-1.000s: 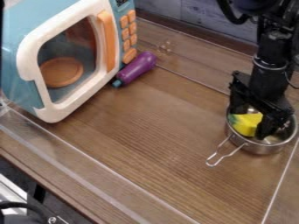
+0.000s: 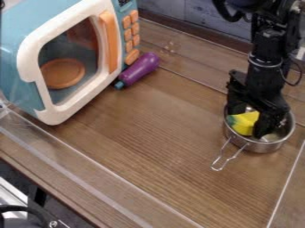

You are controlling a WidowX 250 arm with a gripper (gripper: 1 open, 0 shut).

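My black gripper (image 2: 258, 110) reaches down into a steel pot (image 2: 262, 144) with a wire handle at the right of the table. A yellow object (image 2: 243, 122) sits in the pot, partly covered by the fingers, which are around or just over it. Whether they touch it is hard to tell.
A toy microwave (image 2: 45, 44) in white and light blue stands at the upper left, with a purple eggplant (image 2: 138, 69) beside it. The middle and front of the wooden table (image 2: 131, 156) are clear. A wall runs along the back.
The gripper has shifted slightly over the pot, and the yellow object shows a little differently between the fingers. The pot has shifted slightly to the left too; the rest looks unchanged.
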